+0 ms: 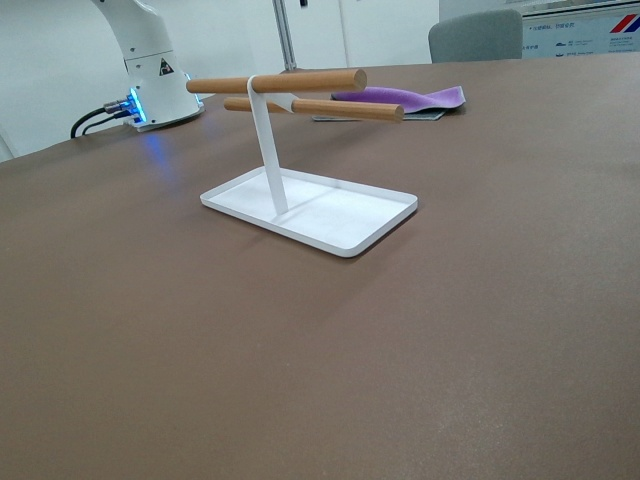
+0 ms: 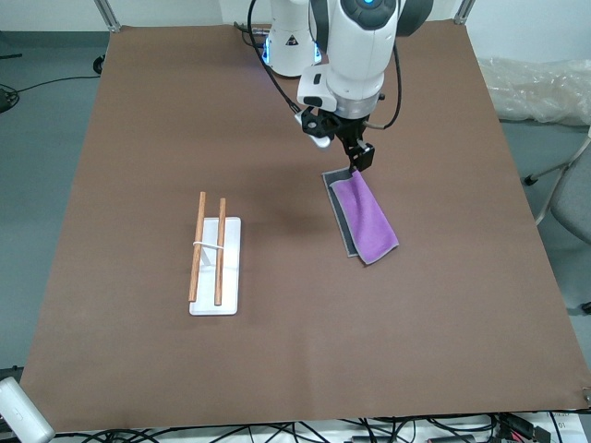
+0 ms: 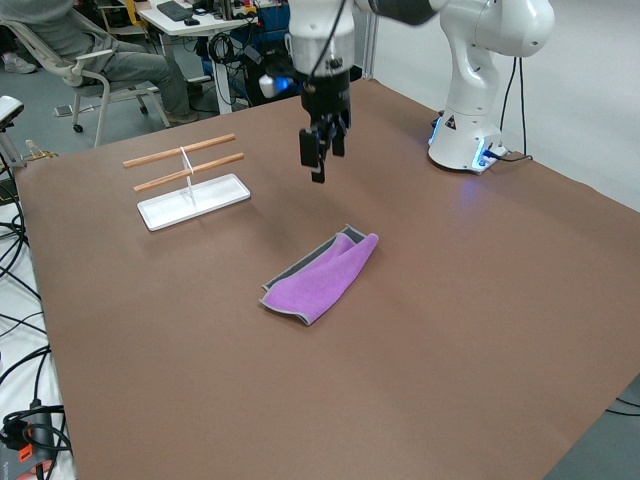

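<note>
A folded cloth, purple on top with a grey layer, lies flat on the brown table, also seen as the purple cloth in the right view. A white tray stand with two wooden bars stands left of it in the left view. My black gripper hangs just beyond the cloth's far end in that view, above the table in the right view; whether its fingers are open I cannot tell. The top view does not show it.
The white arm base stands at the table's back with cables beside it. Most of the table around the cloth and stand is bare. Cables and a white cylinder lie along the near edge in the left view.
</note>
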